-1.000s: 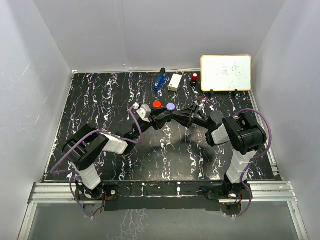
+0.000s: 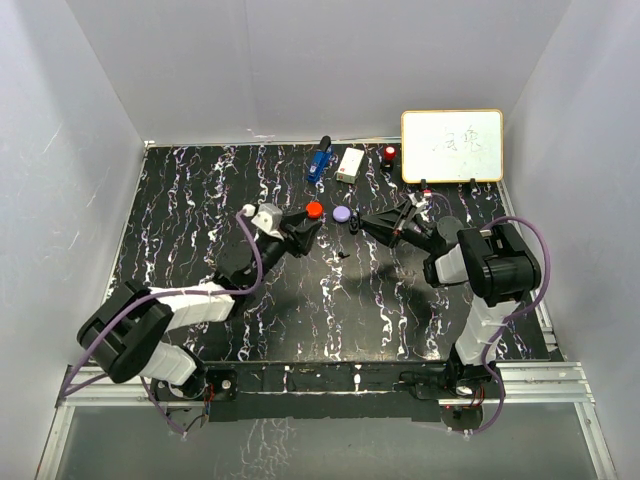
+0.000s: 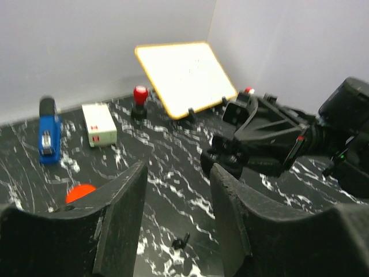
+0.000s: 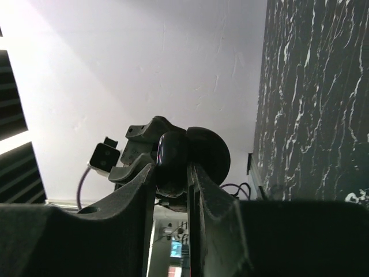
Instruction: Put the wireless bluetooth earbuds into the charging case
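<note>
The glossy black charging case (image 4: pixel 172 164) is held in my right gripper (image 2: pixel 362 222), which is shut on it, near the table's middle. My left gripper (image 2: pixel 308 226) is to its left, apart from it, part open with nothing visible between its fingertips. A small black piece (image 2: pixel 343 255), possibly an earbud, lies on the table below and between the grippers, also in the left wrist view (image 3: pixel 180 242). Whether anything sits inside the case cannot be told.
An orange disc (image 2: pixel 315 208), a purple disc (image 2: pixel 341 214), a blue tool (image 2: pixel 319 162), a white box (image 2: pixel 350 165), a red-topped object (image 2: pixel 389 156) and a whiteboard (image 2: pixel 452 145) are behind the grippers. The front table is clear.
My left gripper has drawn back to the left from the right one. My right gripper has moved right with the case, and a little toward the back.
</note>
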